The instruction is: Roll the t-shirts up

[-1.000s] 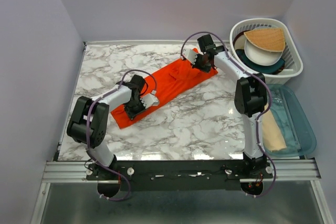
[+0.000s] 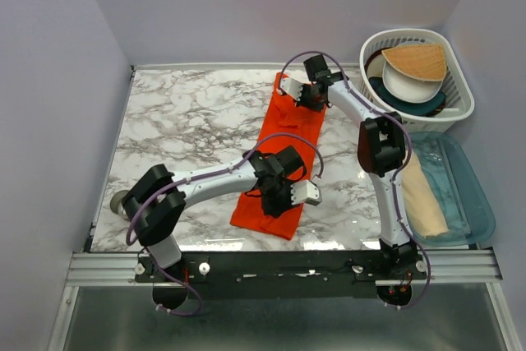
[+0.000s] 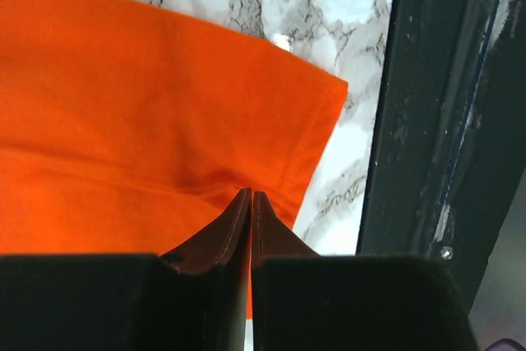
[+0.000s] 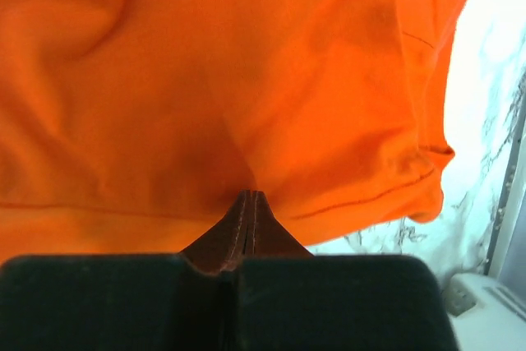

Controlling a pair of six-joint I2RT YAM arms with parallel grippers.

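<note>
An orange t-shirt lies as a long folded strip on the marble-patterned table, running from the back edge to near the front. Over its front end is my left gripper, its fingertips a narrow gap apart and no cloth seen gripped between them. A crease in the shirt runs beneath those tips. At the back end, my right gripper is shut low against the shirt, near its long edge. Whether a thin fold is pinched there is hidden.
A white laundry basket with bowls and a woven mat stands at the back right. In front of it sits a blue bin holding beige cloth. A metal cup is at the left front, partly behind my left arm. Bare table lies left of the shirt.
The shirt's near end has swung right and toward the front with my left gripper, so the slanted strip now runs more front-to-back. The back end and my right gripper have shifted slightly left.
</note>
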